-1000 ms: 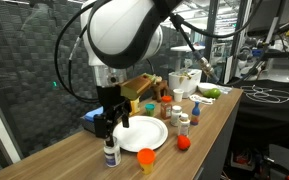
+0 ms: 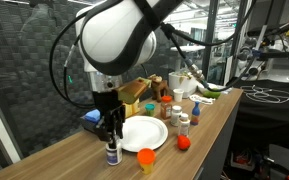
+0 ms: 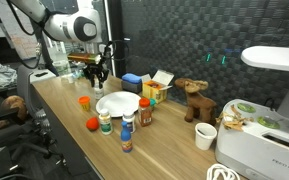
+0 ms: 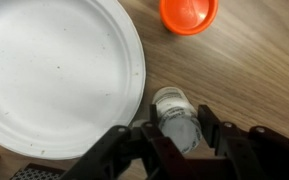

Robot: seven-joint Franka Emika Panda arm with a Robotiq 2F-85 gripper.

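A bottle or can (image 2: 113, 155) with a white-and-dark label stands upright on the wooden table, left of the white plate (image 2: 144, 133). My gripper (image 2: 114, 136) is low over it, with fingers on either side of its upper part. In the wrist view, the pale grey top (image 4: 181, 130) sits between the two dark fingertips, and the rest of the body is mostly hidden. Whether the fingers press on it does not show clearly. The gripper (image 3: 99, 67) also appears at the far end of the table in the second exterior view.
An orange cup (image 2: 146, 158) stands close by, near the table's front edge, with a red ball-like object (image 2: 184, 142) farther right. Several bottles and jars (image 3: 106, 122) stand beyond the plate. The table left of the bottle is bare.
My gripper has come down over the bottle, and its fingers now reach around the upper part. Bottle, plate and orange cup appear to be in the same places.
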